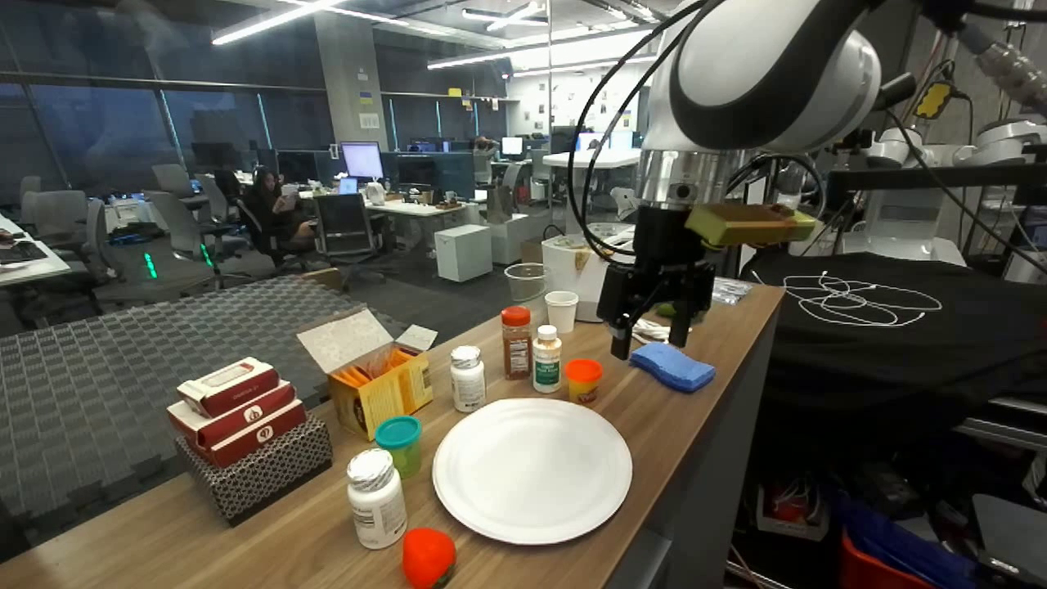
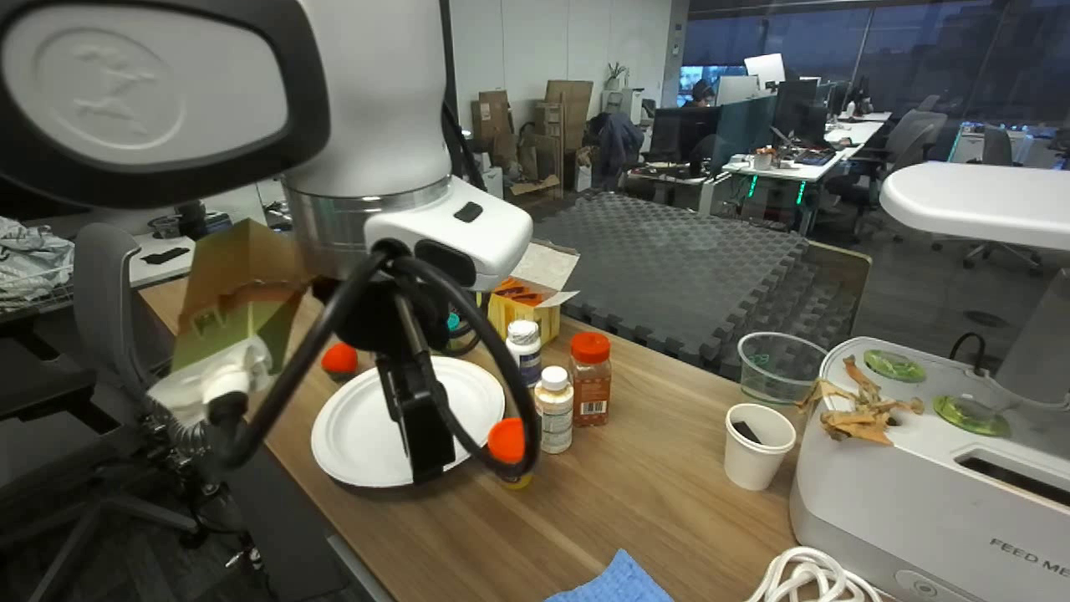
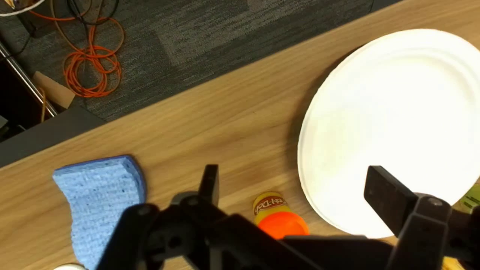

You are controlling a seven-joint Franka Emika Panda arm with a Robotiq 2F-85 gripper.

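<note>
My gripper is open and hangs above the wooden counter, nothing between its fingers. From exterior view 1, the gripper (image 1: 655,343) appears over the area by the blue sponge (image 1: 673,366). In the wrist view, an orange-lidded Play-Doh tub (image 3: 281,218) shows between and below the spread fingers, partly covered by the gripper body. The sponge (image 3: 102,202) lies left of the fingers there. A white plate (image 3: 387,121) fills the right side, and one finger (image 3: 387,195) overlaps its image. The plate is bare.
Around the plate stand white bottles (image 1: 468,378), a red-capped spice jar (image 1: 516,342), a teal-lidded tub (image 1: 400,442) and a yellow box (image 1: 380,378). A red-orange object (image 1: 429,558) sits near the front. A paper cup (image 2: 758,446) stands beside the white planter (image 2: 933,471).
</note>
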